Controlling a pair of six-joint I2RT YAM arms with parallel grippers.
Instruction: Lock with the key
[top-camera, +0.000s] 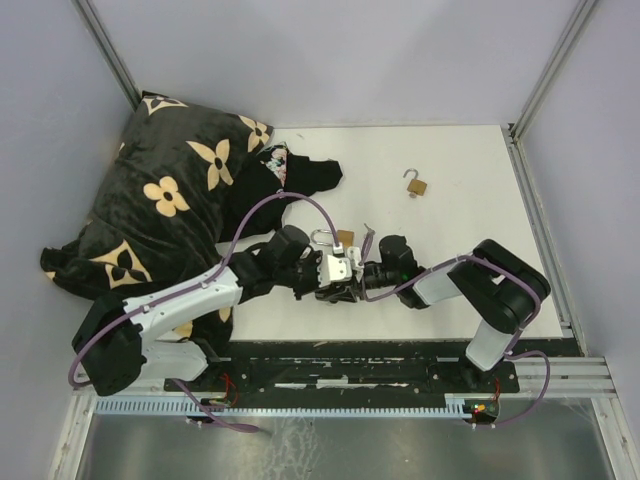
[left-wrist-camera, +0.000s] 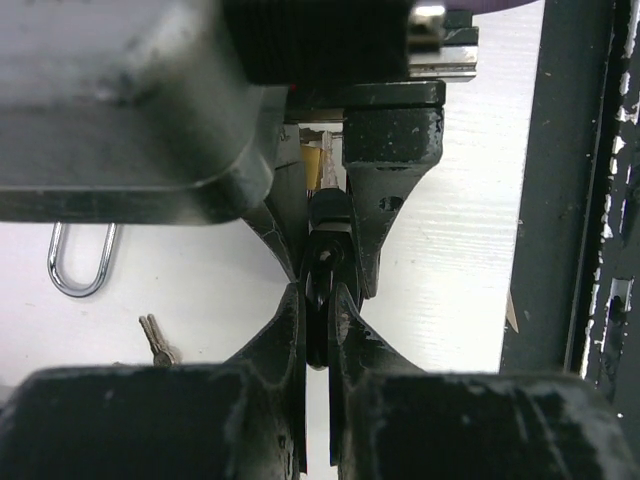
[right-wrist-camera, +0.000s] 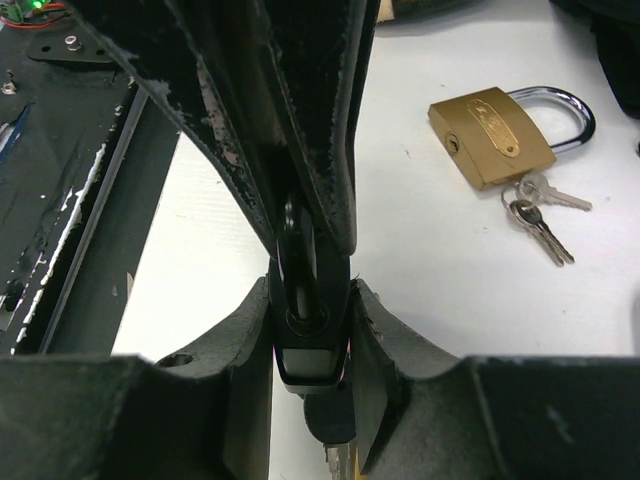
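My grippers meet low in the middle of the table. In the left wrist view my left gripper is shut on a black key head (left-wrist-camera: 318, 345). Beyond it, between the right fingers, lie a black piece (left-wrist-camera: 330, 205), a silver blade (left-wrist-camera: 328, 165) and a bit of a brass body (left-wrist-camera: 312, 167). My right gripper has its fingers apart around this spot; whether they touch anything is unclear. In the right wrist view the silver blade (right-wrist-camera: 340, 462) shows at the bottom. How blade and brass body join is hidden.
A brass padlock (right-wrist-camera: 490, 135) lies beside the grippers, with loose keys (right-wrist-camera: 540, 230) next to it. Another padlock (top-camera: 416, 187) with its shackle open lies at the back right. Dark cloth (top-camera: 160, 190) covers the left; the back right of the table is clear except for the open padlock.
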